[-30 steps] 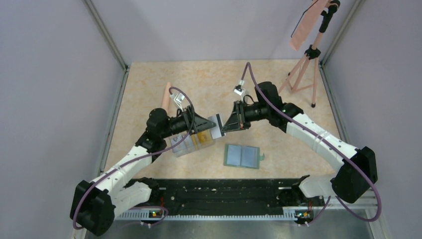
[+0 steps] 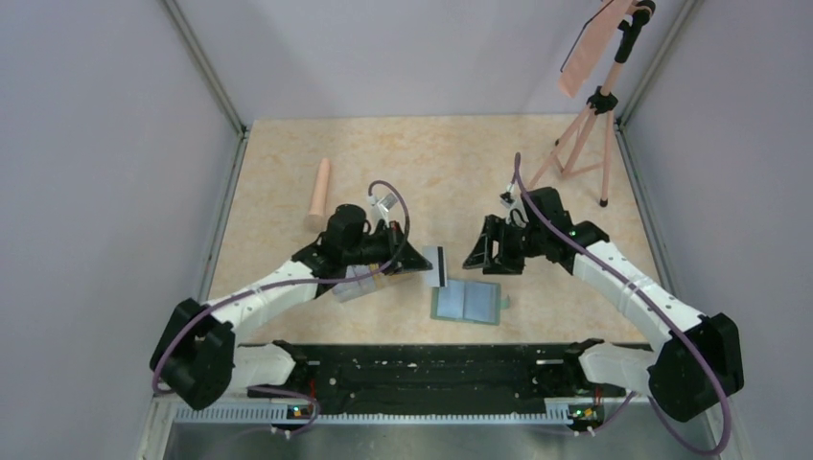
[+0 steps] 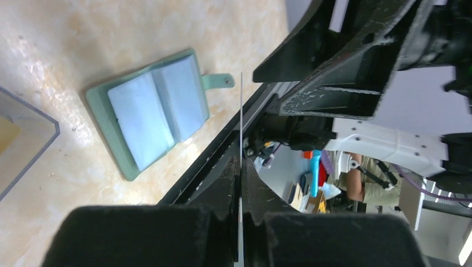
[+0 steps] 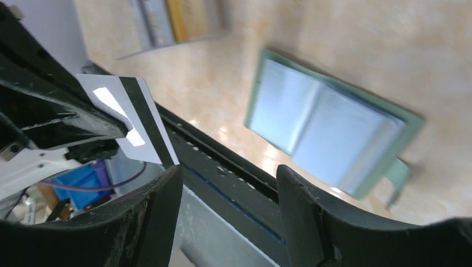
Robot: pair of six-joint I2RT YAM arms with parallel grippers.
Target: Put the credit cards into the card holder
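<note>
My left gripper is shut on a silvery-white card with a dark stripe. Seen edge-on, the card stands upright from its fingertips; the right wrist view shows the card's (image 4: 125, 108) striped face. My right gripper stands open, its fingers apart and empty, to the right of the card (image 2: 434, 268) in the top view. The green card holder (image 2: 479, 303) lies spread flat near the table's front edge, its two pale pockets facing up. In the top view the held card is just behind the holder's left part.
A clear box (image 2: 353, 289) of cards is partly covered by my left arm; one yellow card (image 4: 178, 21) in it shows. A peach-coloured cylinder (image 2: 319, 192) lies farther back left. A tripod (image 2: 590, 134) stands at the back right. The table's middle back is free.
The card has passed from my right gripper to my left. The left gripper has moved right and nearer the front; the right gripper has opened and moved right.
</note>
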